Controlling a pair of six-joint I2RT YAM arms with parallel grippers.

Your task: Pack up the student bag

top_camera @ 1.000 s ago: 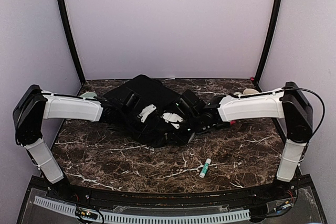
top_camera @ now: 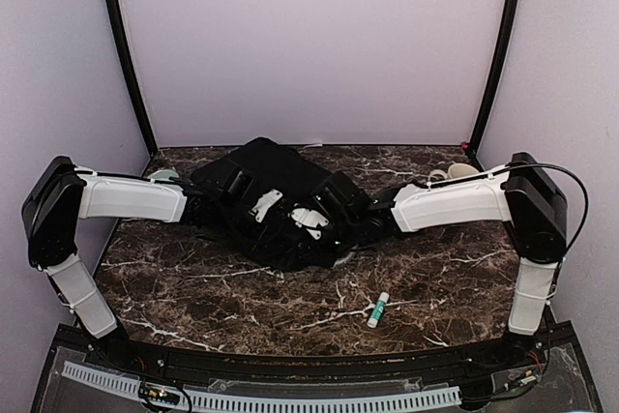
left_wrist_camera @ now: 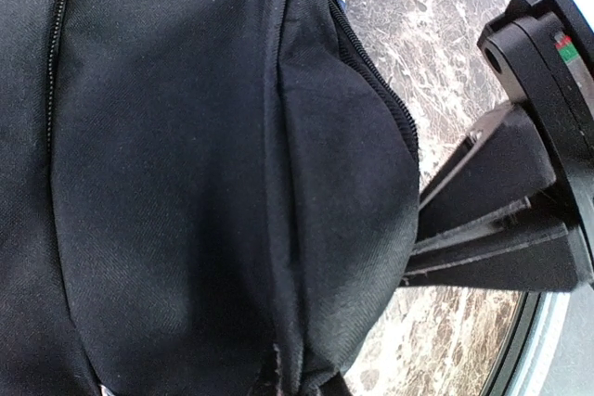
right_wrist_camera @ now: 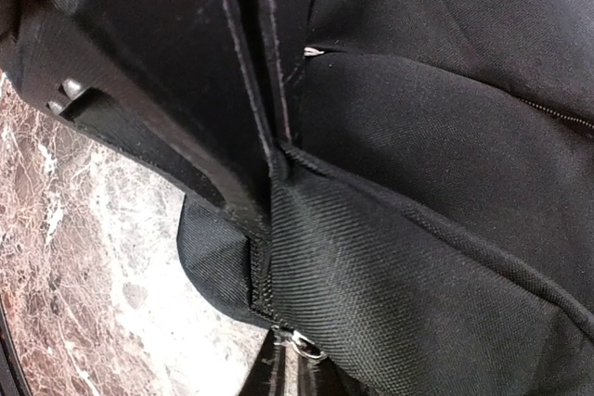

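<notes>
The black bag lies at the middle back of the table, its front partly hidden under both arms. In the left wrist view, a fold of the bag's cloth runs down into my left gripper, which is shut on it. A zipper edge curves along that fold. My right gripper is close by, part open, its fingertips at the zipper's end beside a small metal pull ring. Whether the ring lies between those fingers is not clear. A glue stick rests on the table at front right.
A white cup and a white ring-shaped item stand at the back right, partly behind the right arm. Both grippers nearly touch each other over the bag. The table's front left is clear.
My right gripper has shifted a little left, closer to the left one. The left arm, the bag's back part and the glue stick look unmoved.
</notes>
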